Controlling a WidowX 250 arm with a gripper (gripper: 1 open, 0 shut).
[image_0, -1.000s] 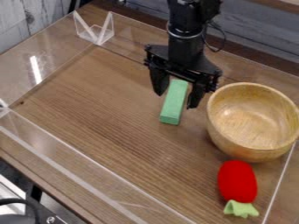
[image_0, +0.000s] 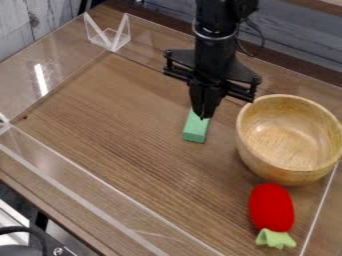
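Note:
My gripper (image_0: 206, 92) hangs over the middle of the table, shut, with nothing visible between its fingers, though its tips are dark and hard to make out. Below it a green block (image_0: 197, 128) lies on the wooden surface, its upper end partly hidden by the gripper. To the right sits a large tan bowl (image_0: 287, 140).
A red object (image_0: 271, 208) with a light green piece (image_0: 275, 238) lies at the bottom right. A clear plastic holder (image_0: 110, 30) stands at the back left. The left and front of the wooden table (image_0: 100, 150) are open.
My gripper has shifted slightly and now covers more of the green block's upper end than it did a second ago. The other things have not visibly moved.

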